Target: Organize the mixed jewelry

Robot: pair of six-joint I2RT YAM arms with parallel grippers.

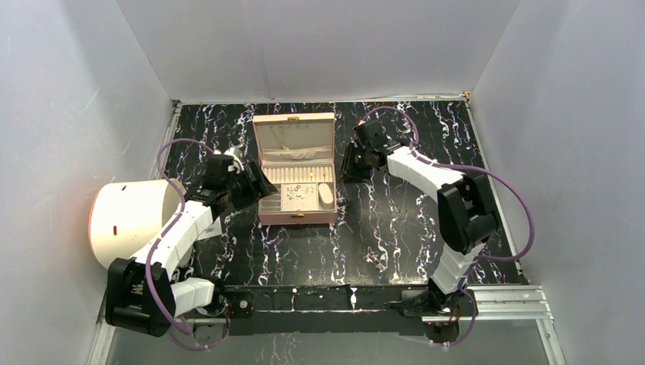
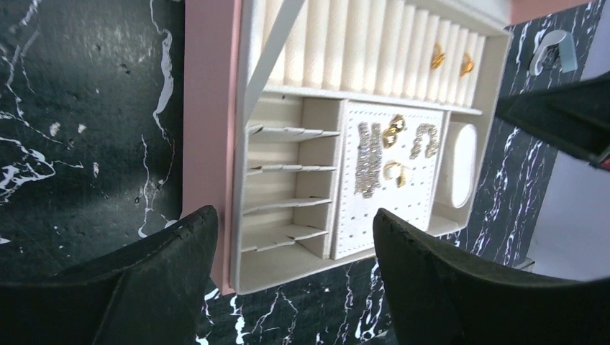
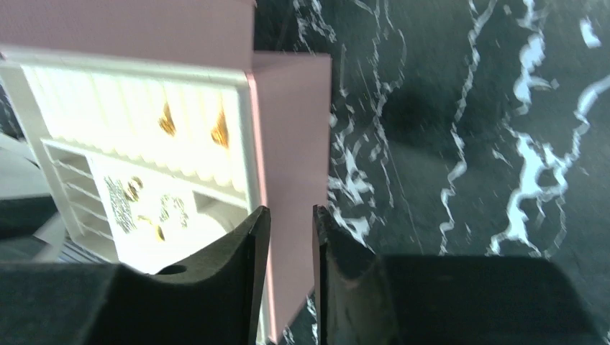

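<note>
The pink jewelry box (image 1: 297, 218) stands with its lid (image 1: 293, 134) raised in the middle of the table. Two gold pieces (image 2: 436, 56) sit among its cream ring rolls. On the inner pad (image 2: 413, 188) lie gold earrings (image 2: 393, 131) and silvery chain-like jewelry (image 2: 368, 159); the divided compartments (image 2: 277, 208) beside it look empty. My left gripper (image 1: 268, 185) is open at the box's left side, with nothing between its fingers. Along the right wall, my right gripper is part open, its left finger (image 3: 257, 233) close against that wall and the gap empty.
A small heap of jewelry (image 1: 376, 259) lies on the table at front right. A big cream cylinder (image 1: 133, 222) stands at the left edge. Dark marbled table (image 1: 304, 255) in front of the box is clear.
</note>
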